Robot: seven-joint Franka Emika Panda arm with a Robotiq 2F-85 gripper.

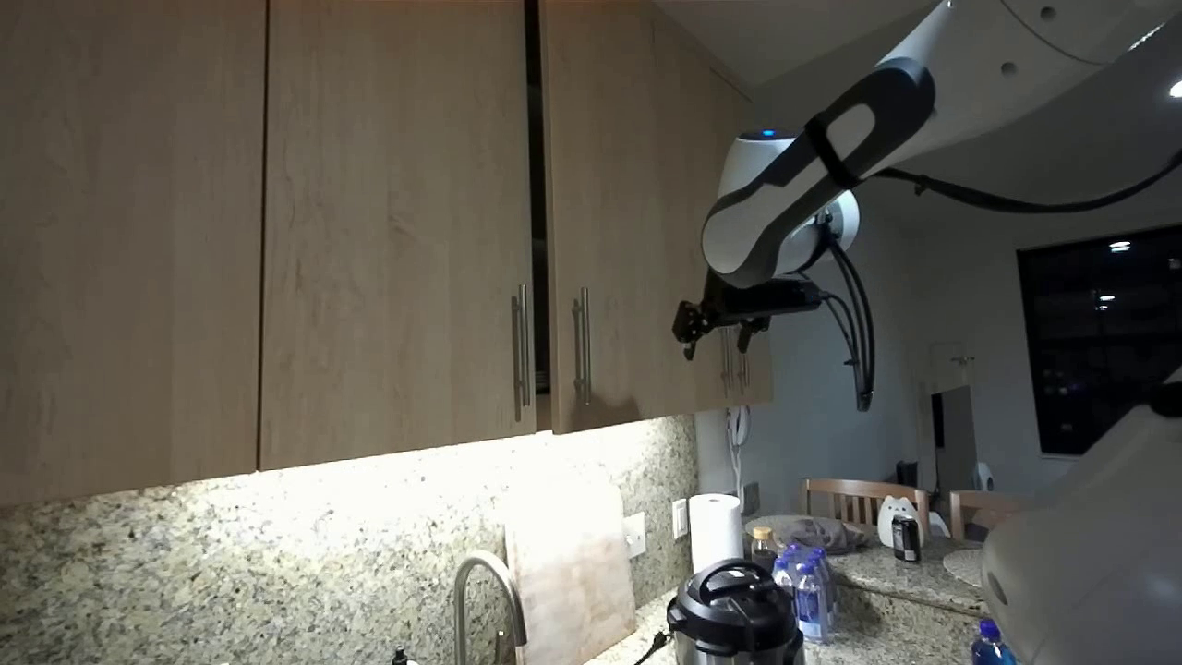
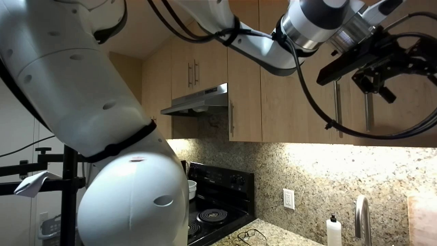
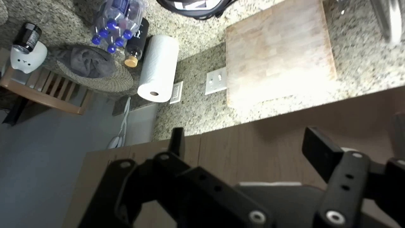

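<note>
One wooden cabinet door (image 1: 621, 211) stands slightly ajar, with a narrow dark gap between it and the neighbouring door (image 1: 399, 233). Its metal handle (image 1: 584, 345) hangs beside that gap. My black gripper (image 1: 717, 345) is in front of the cabinets, to the right of this handle in exterior view 1. In the wrist view the gripper has its two fingers wide apart, a cabinet surface (image 3: 243, 159) behind the space between them and nothing held. Whether any part of the gripper touches the door cannot be told.
Below the cabinets are a leaning cutting board (image 3: 279, 53), a paper towel roll (image 3: 158, 66), a black-lidded cooker (image 1: 736, 610), water bottles (image 1: 811, 593) and a faucet (image 1: 488, 587). A range hood (image 2: 200, 100) juts out farther along. Open air surrounds the gripper's room side.
</note>
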